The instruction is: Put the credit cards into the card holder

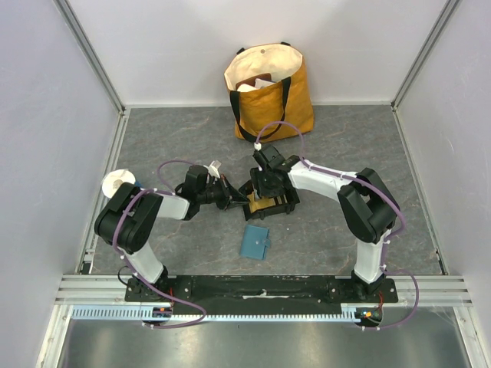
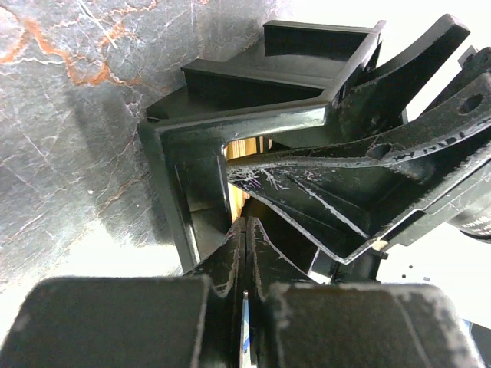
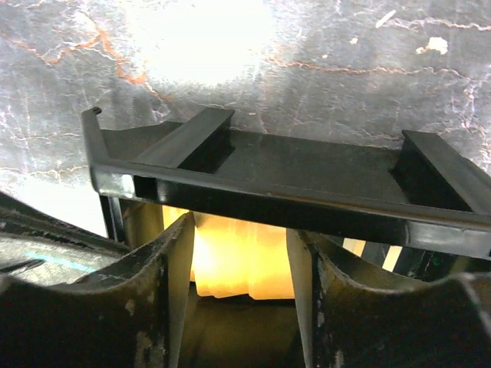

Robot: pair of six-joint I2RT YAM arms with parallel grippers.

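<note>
The card holder is a black slotted frame near the middle of the table. Gold-coloured cards stand inside it, in the left part in the top view; more thin card edges show further right in the right wrist view. My right gripper is over the holder from above, its fingers apart on either side of the gold cards; whether they touch is unclear. My left gripper is shut at the holder's left end, tips close to its frame, nothing visible between them.
A blue flat piece lies in front of the holder. A yellow bag stands at the back wall, and a white roll is at the far left. Much of the table to the right and left is bare.
</note>
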